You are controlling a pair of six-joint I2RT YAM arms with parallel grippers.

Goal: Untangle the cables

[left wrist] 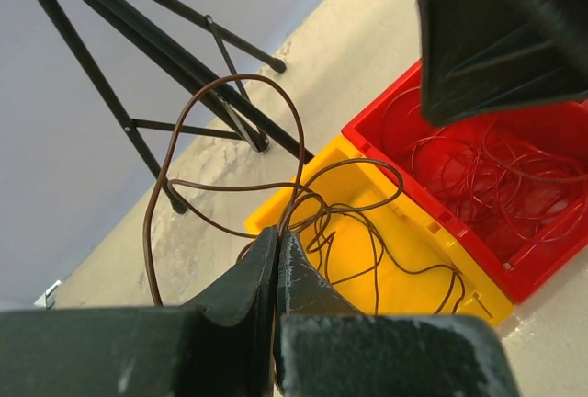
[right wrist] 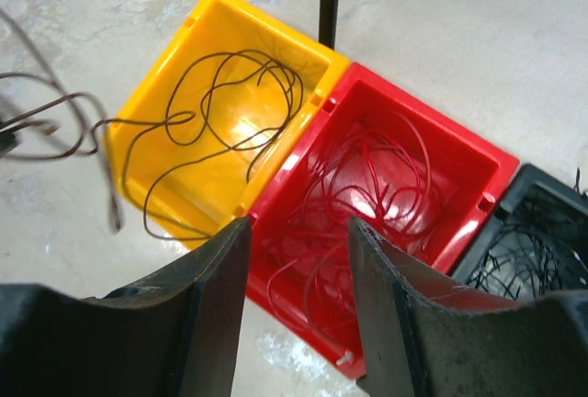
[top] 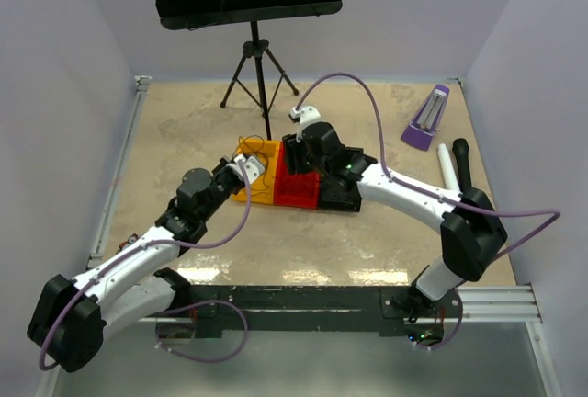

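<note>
A tangle of dark cable [left wrist: 299, 126] rises in loops from my left gripper, which is shut on it above the yellow bin [top: 260, 190]; part of it lies inside that bin [right wrist: 234, 144]. My right gripper stands part open over the red bin [right wrist: 450, 181], with nothing seen held between its fingers. Red cables [left wrist: 514, 176] lie tangled in the red bin. The black bin [right wrist: 542, 204] beside it holds dark cables.
A black music stand [top: 257, 75] stands behind the bins. A purple tool [top: 423, 126], a white roll [top: 447, 167] and a black rod-like object [top: 463, 163] lie at the right. Bare table is at front.
</note>
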